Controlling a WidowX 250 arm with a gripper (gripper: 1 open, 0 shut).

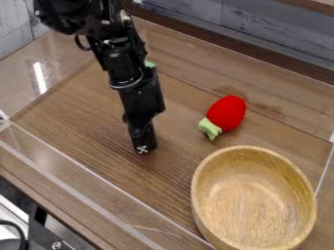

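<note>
My black gripper (141,137) reaches down from the top left to low over the middle of the wooden table (65,146). Whether its fingers are open or shut, or hold anything, is too dark and small to tell. To its right lies a red object (228,112) with a pale green piece (210,128) at its lower left end. A wooden bowl (255,195) stands at the lower right.
A small green item (150,64) is partly hidden behind the arm. The table is clear on the left and at the back right. A grey wall borders the back edge, and dark cables hang off the lower left corner.
</note>
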